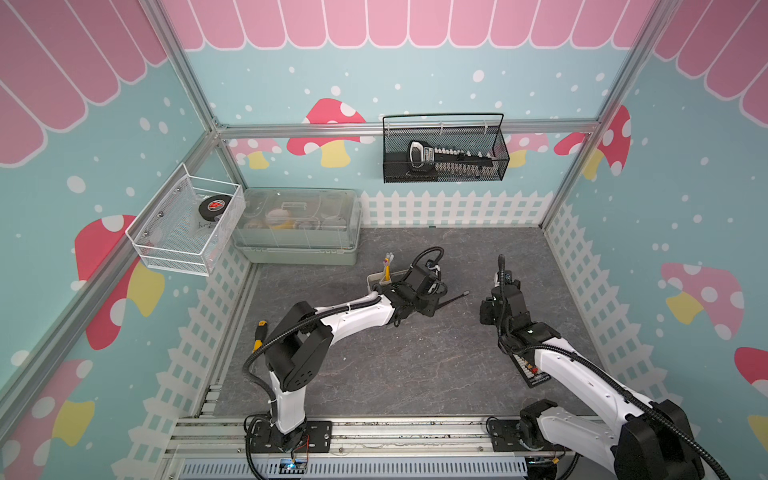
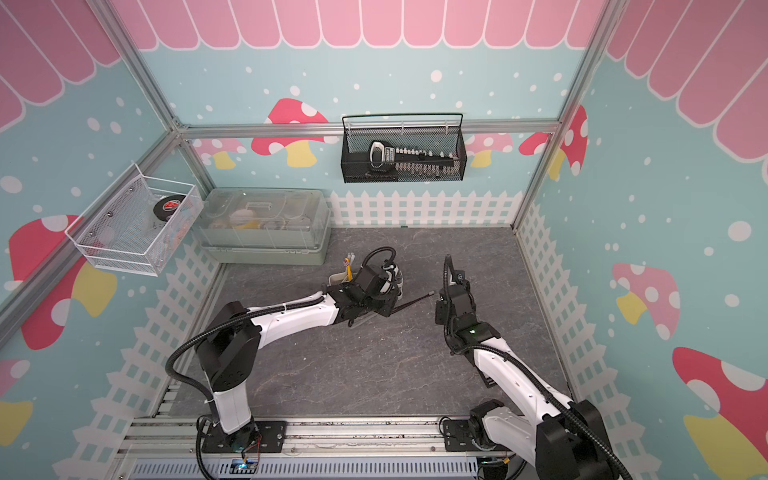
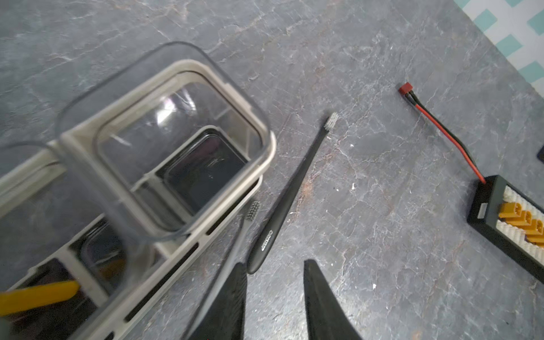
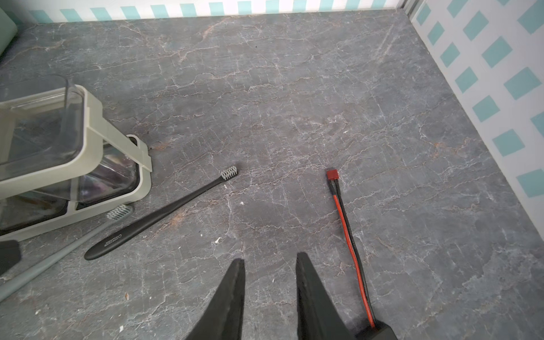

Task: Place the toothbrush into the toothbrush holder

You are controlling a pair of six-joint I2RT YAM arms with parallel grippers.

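A black toothbrush point(image 3: 287, 198) with grey bristles lies on the table in front of the holder. Beside it a grey toothbrush point(image 3: 229, 257) lies along the holder's front. The toothbrush holder point(image 3: 260, 153) is cream with clear compartments, and a yellow-handled item point(image 3: 39, 297) sits in it. My left gripper is open over the table near the black brush's handle end, empty between its fingers. Away to the right of the brushes, my right gripper stands part open above bare table, nothing between its fingertips. From above, my left arm hides most of the holder.
A black board with a red-and-black cable point(image 4: 354, 249) lies right. A yellow-black screwdriver point(image 1: 260, 334) lies far left. A green-grey lidded box point(image 1: 297, 228) stands back left. Wire baskets point(image 1: 445, 152) hang on the walls. The front middle and back right are clear.
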